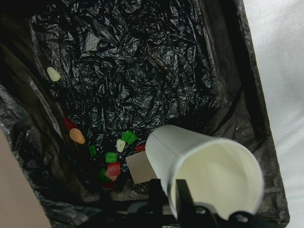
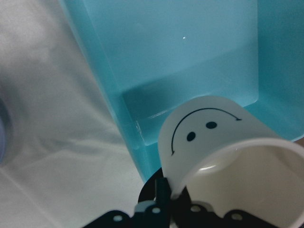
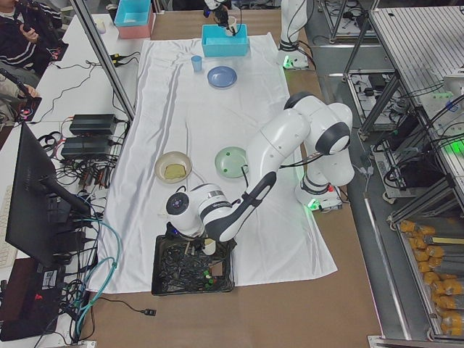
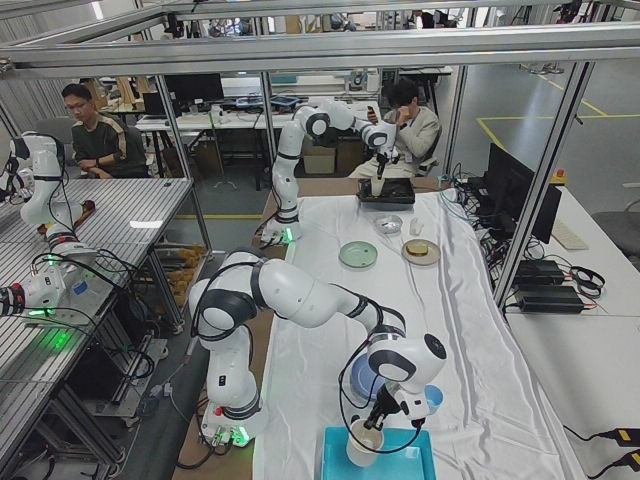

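Note:
My left gripper (image 3: 200,245) is over the black plastic-lined bin (image 3: 167,283), shut on a white cup (image 1: 159,152), which lies tilted above scraps of green, red and tan in the bin (image 1: 251,123). My right gripper (image 4: 380,416) is at the light blue tub (image 4: 333,460), shut on a white cup (image 4: 360,448); the right wrist view shows this cup (image 2: 223,123) with a drawn smiling face, tilted over the tub (image 2: 180,47).
A tan plate (image 3: 163,163) with a yellow item, a green plate (image 3: 230,163), a blue plate (image 3: 222,76) and a blue cup (image 3: 196,63) rest on the white cloth (image 3: 188,116). The middle of the cloth is clear.

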